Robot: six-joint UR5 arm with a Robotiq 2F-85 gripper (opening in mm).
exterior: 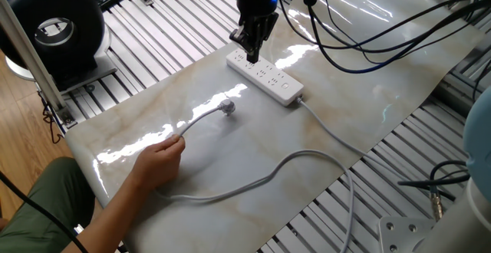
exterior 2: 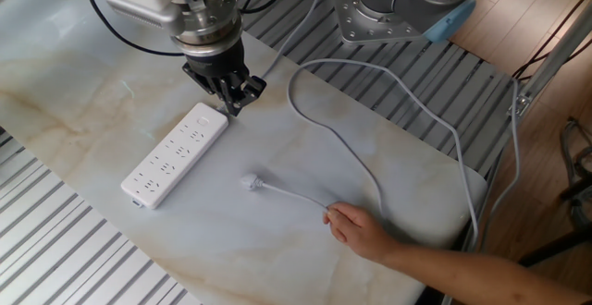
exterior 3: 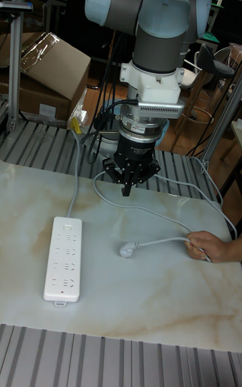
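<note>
The white power strip lies flat on the marbled sheet, its sockets facing up. A pale plug on a grey cord is to one side of the strip, apart from it. A person's hand grips that cord a short way behind the plug. My gripper points down above the sheet, away from the plug; its fingertips come together in a single tip and nothing shows between them. In exterior view 1 the gripper covers a little of the strip's far end.
The marbled sheet has wide bare areas around the plug. A loop of grey cord crosses it near the robot base. Black cables hang beside the arm. A black round object stands beyond one edge.
</note>
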